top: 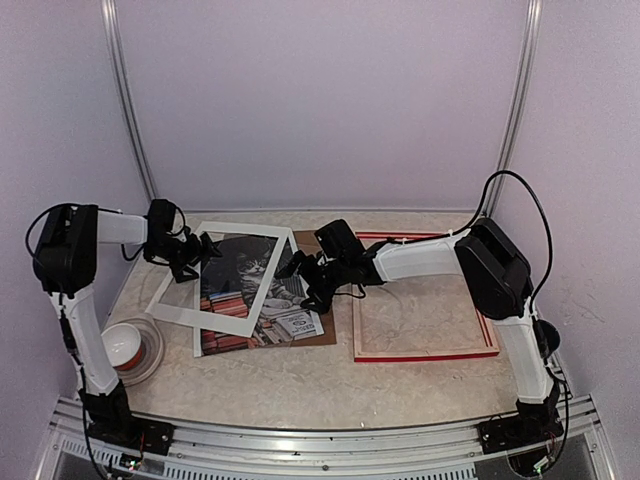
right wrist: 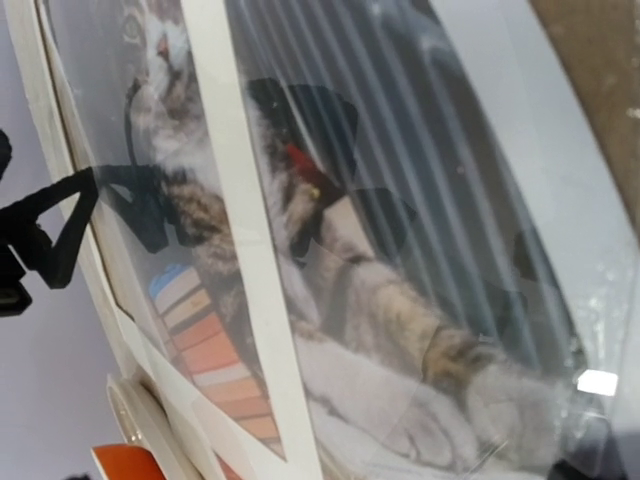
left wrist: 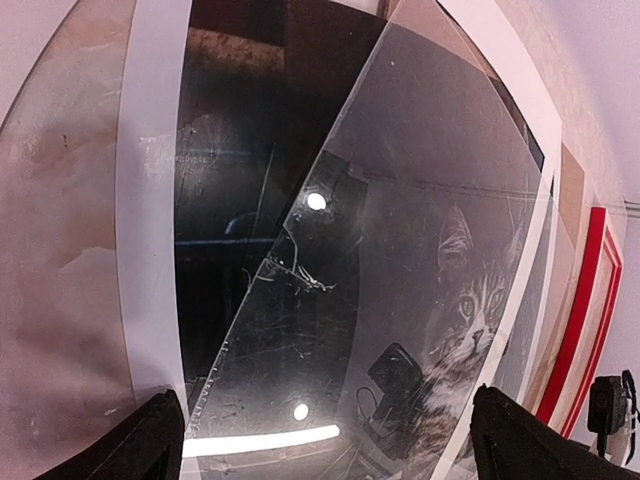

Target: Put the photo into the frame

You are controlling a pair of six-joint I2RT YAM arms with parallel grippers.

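The cat photo (top: 228, 280) lies flat on the left half of the table, over a brown board (top: 329, 325). Askew on top of it is a white mat frame (top: 225, 322). A clear sheet (left wrist: 330, 290) with glints covers part of the picture in the left wrist view. My left gripper (top: 197, 257) is open over the mat's upper left part. At the photo's right edge my right gripper (top: 301, 284) is open; only the tips of its fingers (right wrist: 590, 472) show in the right wrist view. Whether either touches the sheets cannot be told.
An empty red-edged wooden frame (top: 425, 356) lies to the right, partly under my right arm. Stacked plates with a bowl (top: 123, 346) stand at the left edge. The table's front strip (top: 300, 390) is bare.
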